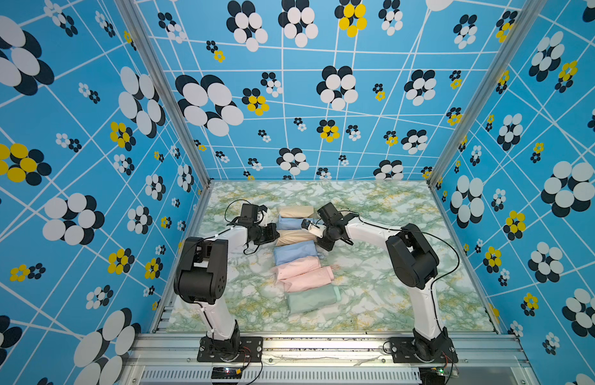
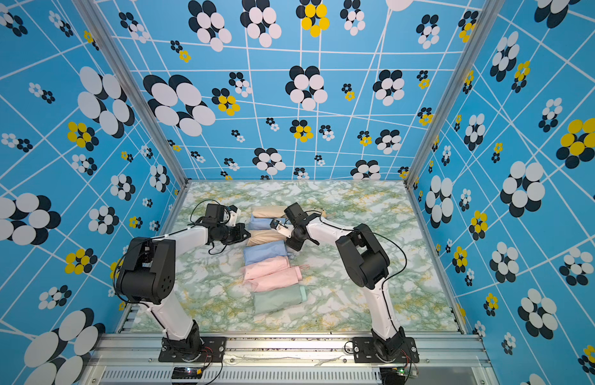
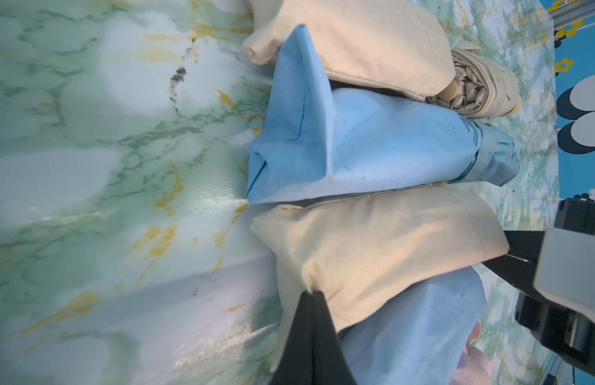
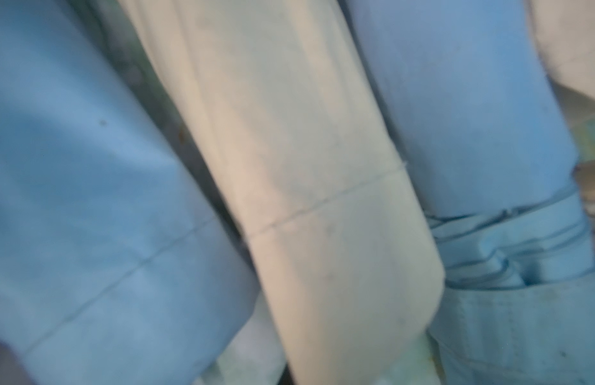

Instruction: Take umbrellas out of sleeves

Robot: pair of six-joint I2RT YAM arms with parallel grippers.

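The nearer beige sleeve [image 3: 387, 250] lies among a row of umbrella sleeves. At its left end my left gripper is shut, a crease of beige cloth gathered at the fingertips. My right gripper is at the opposite end with its fingers together; their tips are hidden by the sleeve's edge, so I cannot tell if cloth is between them. From the blue sleeve [image 3: 387, 138] behind, a folded blue umbrella [image 3: 499, 154] shows at the right end. Farther back, a rolled beige umbrella [image 3: 493, 80] shows beside another beige sleeve [image 3: 368, 41].
Toward the front lie a second blue sleeve [image 1: 295, 252], two pink sleeves [image 1: 298, 267] [image 1: 308, 279] and a green sleeve [image 1: 312, 298]. They lie close together in a column. Bare marbled table [image 1: 387, 288] stretches out to the right.
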